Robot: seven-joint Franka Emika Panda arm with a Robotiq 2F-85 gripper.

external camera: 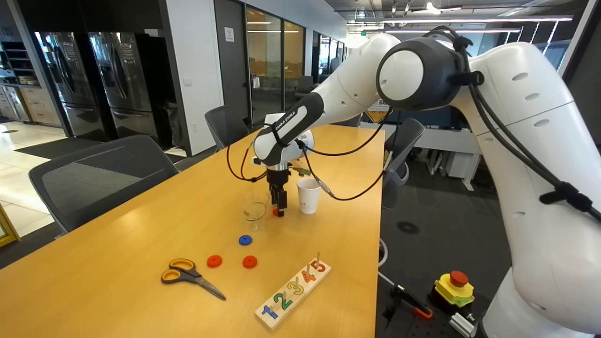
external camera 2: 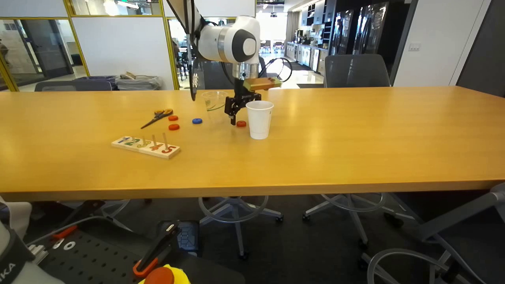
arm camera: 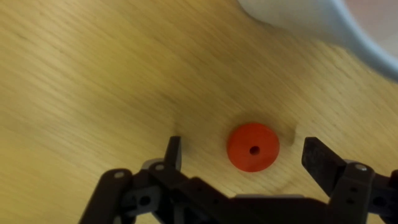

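Observation:
A red disc [arm camera: 250, 155] with a small centre hole lies flat on the table, between the spread fingers of my gripper in the wrist view. Neither finger touches it there; the right-hand finger [arm camera: 321, 162] is nearer. My gripper is open and low over the table. Exterior view 1 has the disc [external camera: 274, 212] mostly hidden behind the gripper [external camera: 280, 213]. Close beside it stands an upright white paper cup [external camera 2: 260, 124], whose rim fills the top right of the wrist view.
A clear cup [external camera: 256, 211] stands left of the gripper. Nearer lie a blue disc [external camera: 245, 240], two red discs [external camera: 249, 261], scissors [external camera: 183, 271] and a numbered peg board [external camera: 285, 301]. Right of the white cup in exterior view 2, the table [external camera 2: 378, 137] is bare.

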